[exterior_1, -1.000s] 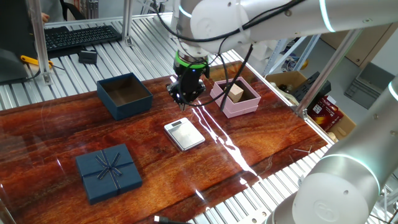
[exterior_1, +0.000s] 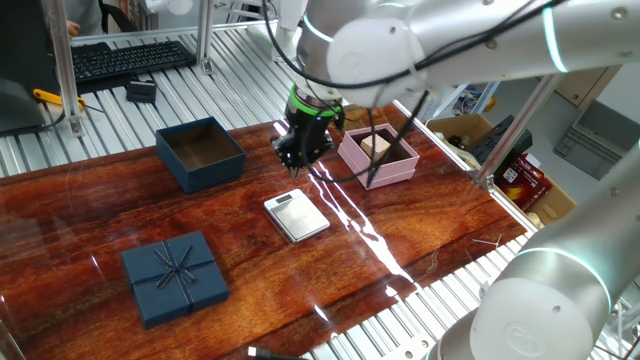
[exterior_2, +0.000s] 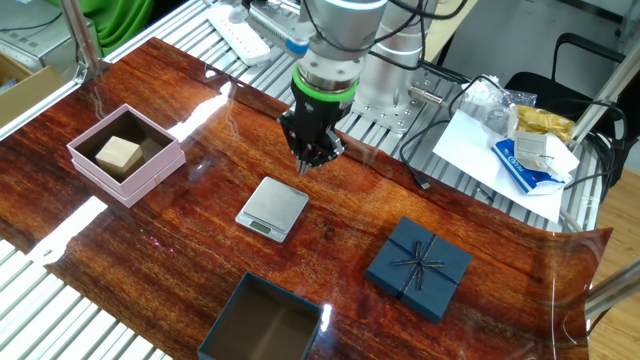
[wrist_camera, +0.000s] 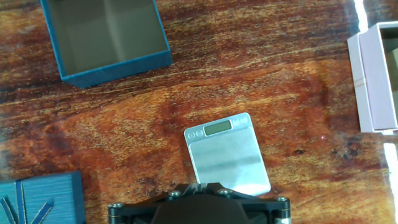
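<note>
My gripper hangs above the table beside a small silver scale, its fingertips drawn together and nothing visible between them. From the wrist, the scale lies just ahead of the gripper, which covers a little of its near edge. A pale wooden block rests inside the open pink box. The open dark blue box looks empty. A blue lid or closed box with a ribbon bow sits apart from it.
Glossy wood-patterned sheeting covers the table, with bare room between the boxes. A keyboard lies beyond its far edge. White paper with packets lies off to one side, near a loose cable.
The arm and gripper have shifted slightly right in exterior view 1, with the upper links tilting a little. The boxes, block and scale have stayed put.
</note>
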